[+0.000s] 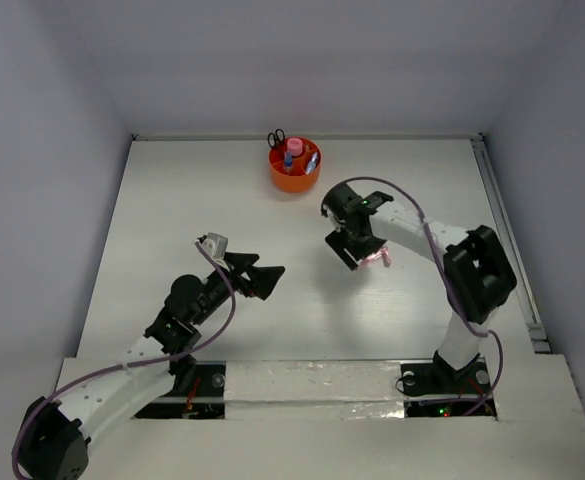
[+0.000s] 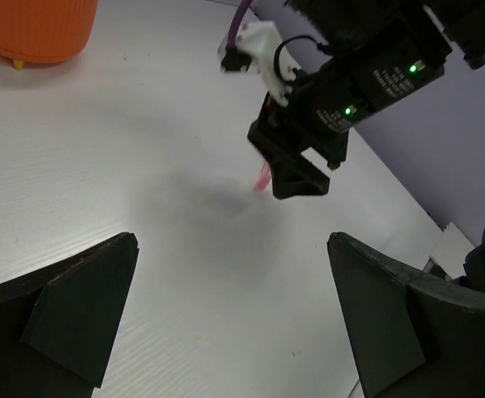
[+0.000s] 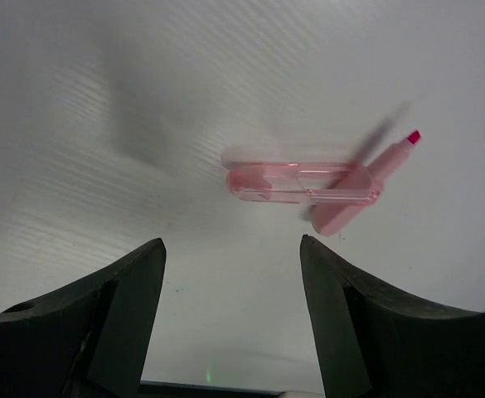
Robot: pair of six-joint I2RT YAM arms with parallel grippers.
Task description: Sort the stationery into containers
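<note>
A translucent pink case-like item lies across a pink marker with a darker tip on the white table; what the item is exactly I cannot tell. My right gripper is open above the table near the pair, its fingers empty. From the top view, this gripper partly covers both pink things. My left gripper stands open and empty over the left-middle of the table. An orange round container at the back holds scissors, a pink round object and blue items.
The right arm reaches across the right side of the table. Bare table spreads between the left arm and the orange container. Walls stand at the back and both sides.
</note>
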